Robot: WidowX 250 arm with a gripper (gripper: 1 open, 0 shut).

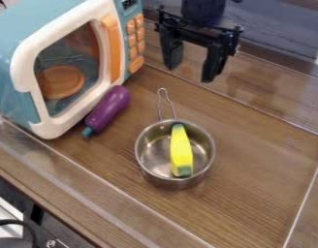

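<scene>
My gripper (193, 60) hangs at the top of the view above the back of the counter, its two black fingers apart with nothing seen between them. A steel pot (154, 158) with a wire handle sits mid-counter, holding a yellow squash-like toy (181, 147) with green ends. A purple eggplant (110, 107) lies left of the pot, beside the toy microwave (40, 44), which is blue and white with orange inside.
Bare wooden counter (252, 165) spreads to the right of the pot and behind it. The front edge runs along the lower left, with dark items and a cable below it.
</scene>
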